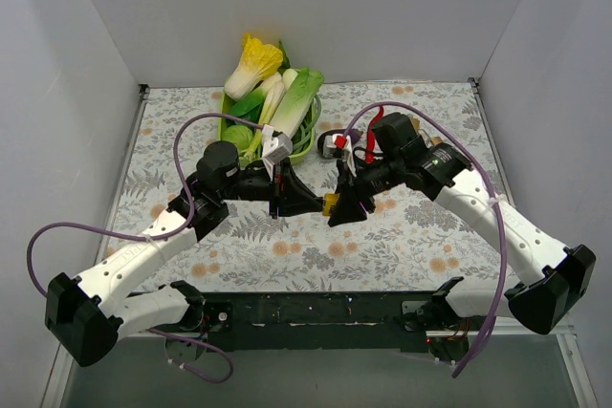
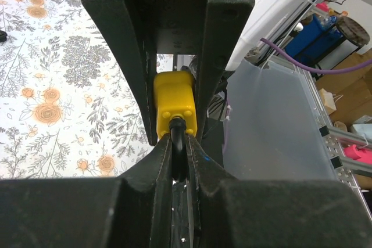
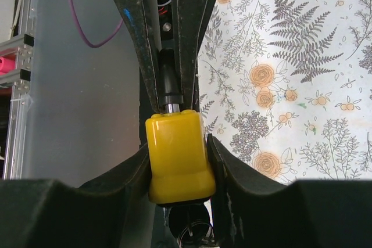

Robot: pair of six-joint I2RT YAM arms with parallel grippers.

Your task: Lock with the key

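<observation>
Over the middle of the table, my left gripper (image 1: 317,204) and right gripper (image 1: 337,206) meet tip to tip in the top view. The right one is shut on a yellow padlock (image 3: 179,155), gripping it by its sides. Between the left gripper's fingers is the black shackle of the padlock, and that gripper is shut on it. A short stretch of silver shaft (image 3: 171,108) shows between the shackle's black part and the padlock in the right wrist view. In the left wrist view the shackle lines up with the padlock's face (image 2: 176,108). How deep the shaft sits is hidden.
A green basket of vegetables (image 1: 308,143) stands at the back, left of centre. Behind the right arm lie an eggplant (image 1: 325,143) and a red pepper (image 1: 371,133). The flowered tabletop (image 1: 287,269) in front of the grippers is bare.
</observation>
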